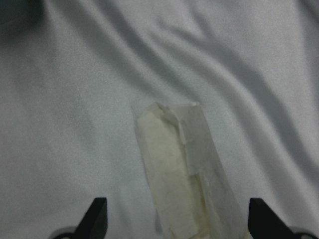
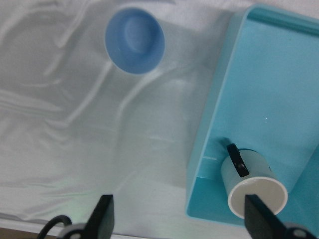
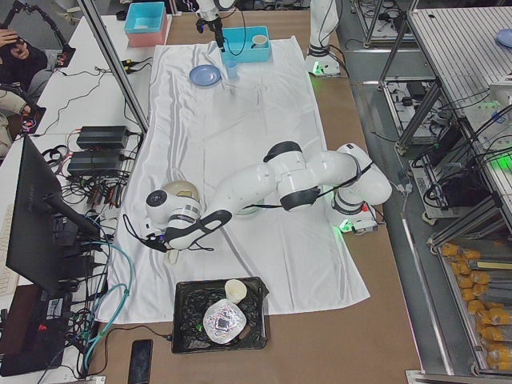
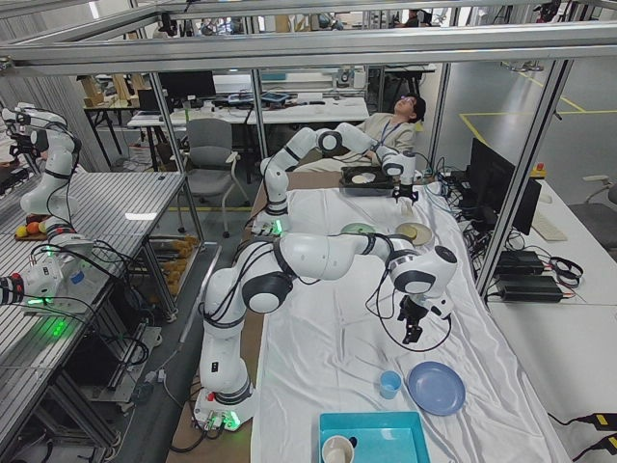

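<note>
A flat cream packet in clear wrap [image 1: 172, 174] lies on the white cloth in the left wrist view, between the fingertips of my open left gripper. My right gripper hangs open above the cloth beside a blue tray [image 2: 271, 74]. A white mug [image 2: 254, 191] with a black handle stands upright in that tray. A blue cup [image 2: 134, 40] stands outside the tray, near a blue plate [image 4: 436, 388].
A black tray [image 3: 184, 320] with a foil item and a cream round item sits beyond the cloth's near edge. Plates [image 4: 416, 233] lie near the left arm. The middle of the cloth is clear.
</note>
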